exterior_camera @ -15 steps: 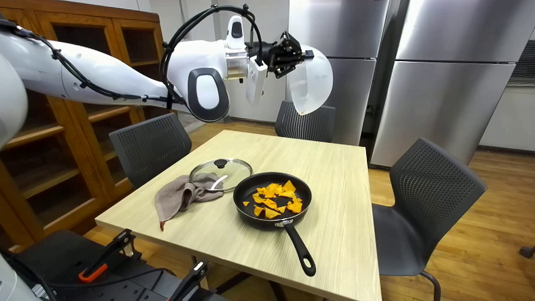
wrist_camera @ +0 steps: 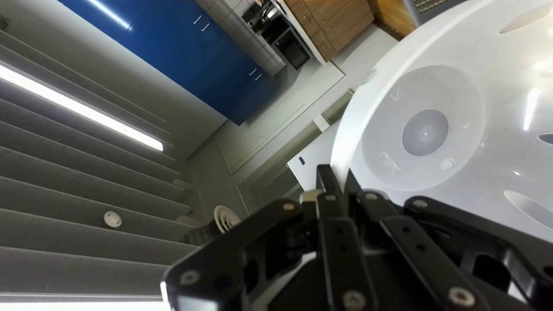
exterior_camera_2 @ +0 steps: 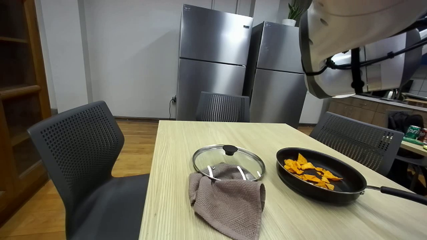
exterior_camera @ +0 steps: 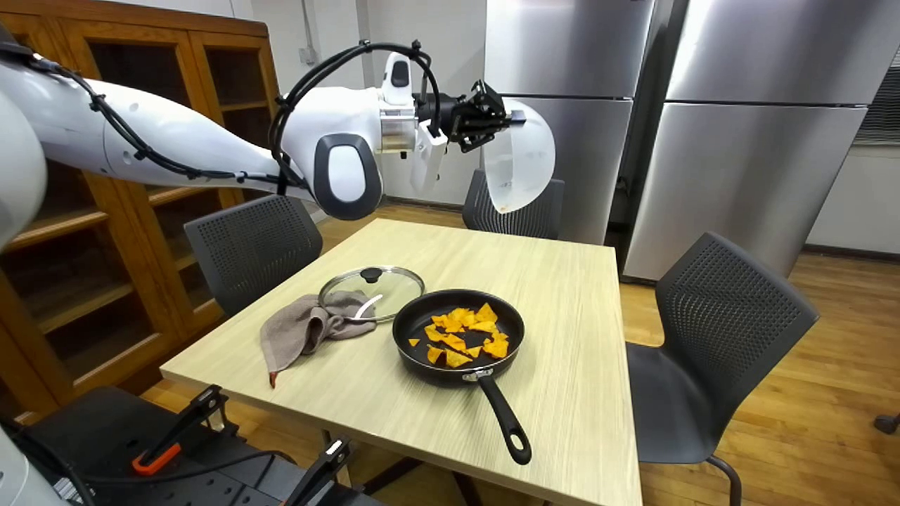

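My gripper [exterior_camera: 516, 118] is shut on the rim of a translucent white bowl [exterior_camera: 524, 160], high above the far part of the table. The bowl is tipped on its side, and in the wrist view its inside [wrist_camera: 466, 171] looks empty from this angle. A small orange speck clings near its lower edge. Below and nearer, a black frying pan [exterior_camera_2: 316, 196] holds several orange chips [exterior_camera: 455, 333]. Neither the bowl nor the fingertips show in exterior view 2, where only part of the arm appears.
A glass lid [exterior_camera: 380, 291] with a black knob rests partly on a crumpled grey-brown towel [exterior_camera_2: 236, 202], left of the pan. The pan's handle [exterior_camera: 506, 417] points toward the table's near edge. Bare tabletop [exterior_camera: 565, 287] lies to the right and behind. Chairs surround the table.
The arm has lowered and drawn back very slightly, with the bowl still in my gripper. The bowl hangs a little lower. Pan, chips, lid and towel are where they were.
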